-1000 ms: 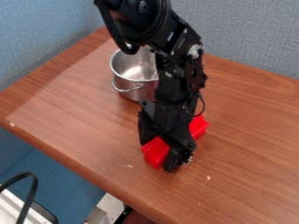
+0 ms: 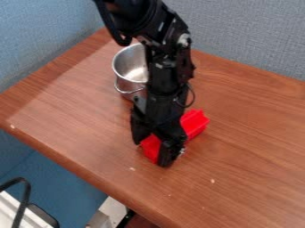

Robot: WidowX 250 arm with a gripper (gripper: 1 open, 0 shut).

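Observation:
A red object [image 2: 191, 124] lies on the wooden table in the middle of the camera view, largely covered by my black gripper [image 2: 159, 147], which is low over it. The red shows on both sides of the gripper. The fingers are dark and overlap the red object, so I cannot see whether they touch it; the gripper is open. A steel pot [image 2: 128, 69] with handles stands behind and to the left, partly hidden by my arm.
The wooden table [image 2: 244, 151] is clear on the right and at the front left. A blue-grey partition [image 2: 256, 40] borders the back and left. Beyond the near left edge are a cable and a white object.
My arm and gripper have shifted slightly left, now covering more of the pot. More of the red object shows to the right of the gripper.

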